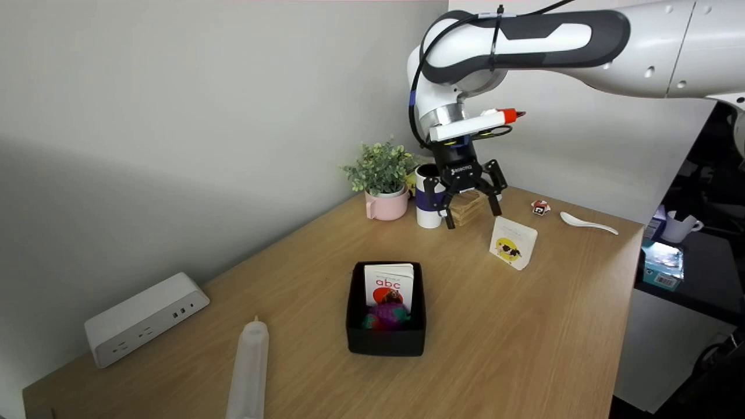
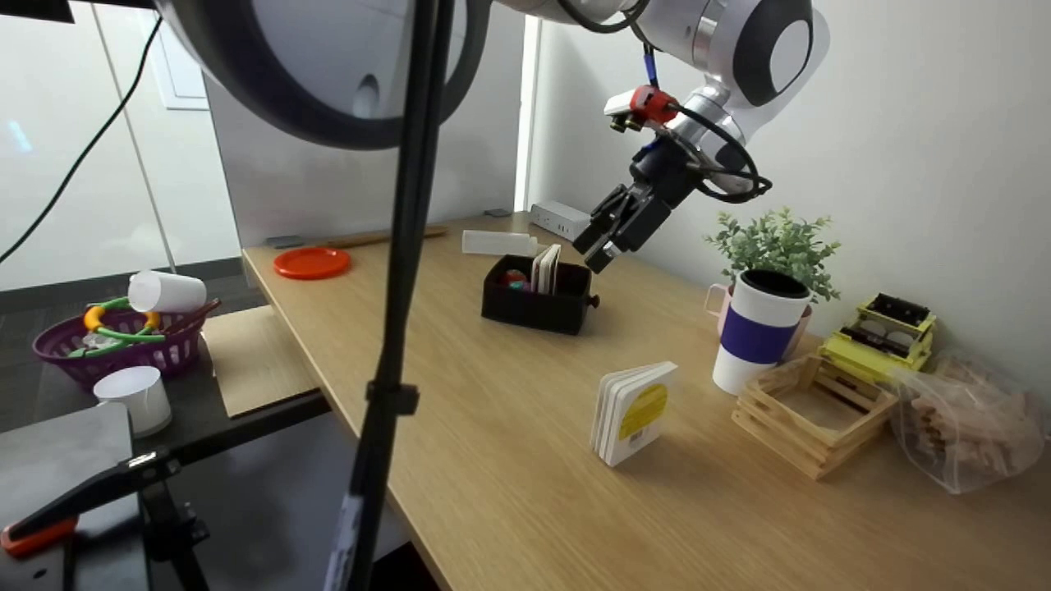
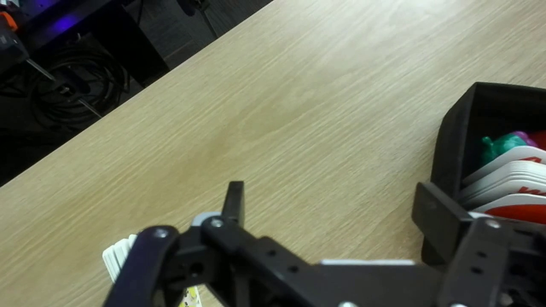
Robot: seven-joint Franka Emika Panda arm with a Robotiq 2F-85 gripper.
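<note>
My gripper [image 1: 471, 220] is open above the table, its fingers wide apart with nothing between them. In the wrist view one finger [image 3: 234, 202] is at centre left, the other beside the black box [image 3: 448, 138]. That box [image 2: 532, 313] holds white board books [image 1: 387, 279], the front one marked "abc", and a purple, green and red toy [image 1: 388, 315]. Another board book [image 2: 631, 414], with a cow on a yellow circle, stands upright on the table, apart from the box. In the wrist view this cow book [image 3: 117, 255] is mostly hidden behind the gripper.
A white and purple cup [image 2: 754, 340], a pink potted plant [image 1: 386, 203] and a wooden crate [image 2: 803, 433] stand along the back. A white spoon [image 1: 586, 223] and a clear bottle [image 1: 249, 366] lie at opposite ends. Bare table separates the box from the cow book.
</note>
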